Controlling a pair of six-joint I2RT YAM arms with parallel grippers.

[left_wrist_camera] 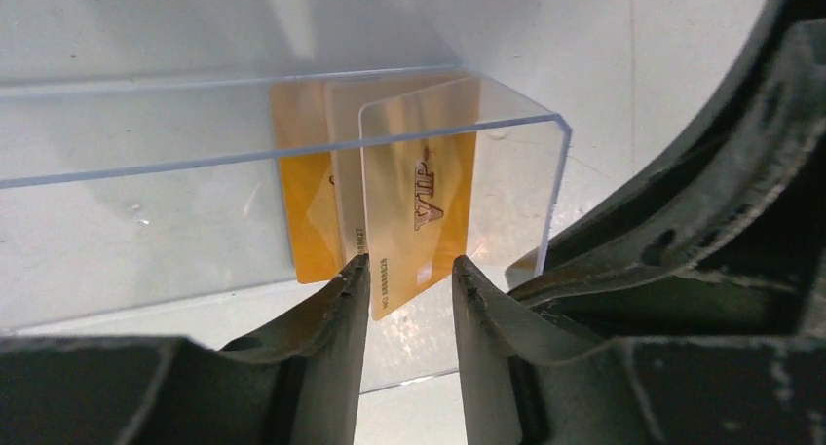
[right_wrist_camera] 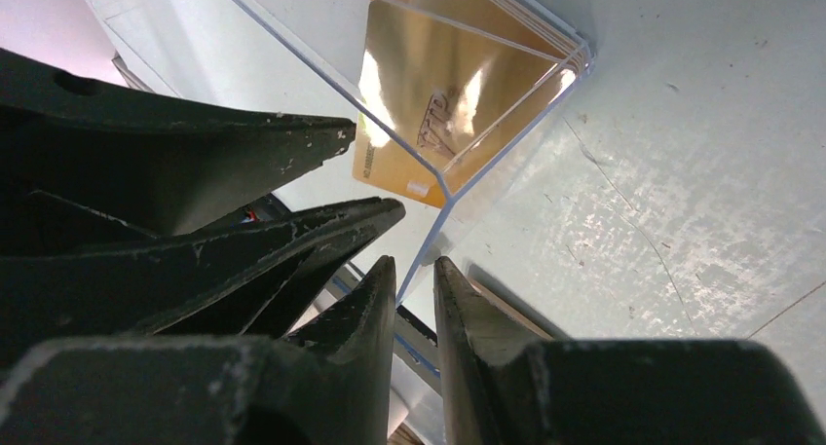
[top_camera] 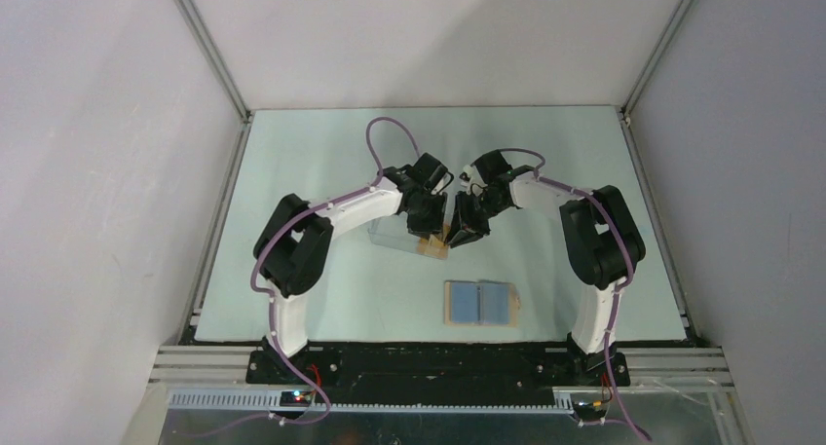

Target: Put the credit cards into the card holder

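A clear acrylic card holder (top_camera: 388, 233) lies mid-table, several gold cards stacked at its right end, one lettered VIP; they also show in the right wrist view (right_wrist_camera: 443, 94). My left gripper (top_camera: 427, 226) is over that end; in the left wrist view its fingertips (left_wrist_camera: 465, 275) sit at the lower edge of the front card, a narrow gap between them. My right gripper (top_camera: 458, 233) is at the holder's right end; in the right wrist view its fingertips (right_wrist_camera: 447, 275) flank the clear wall's edge, slightly apart. Whether either grips anything is unclear.
Two blue cards (top_camera: 465, 302) lie on a tan backing near the front edge, right of centre. The two grippers almost touch at the holder. The table's left and back areas are clear.
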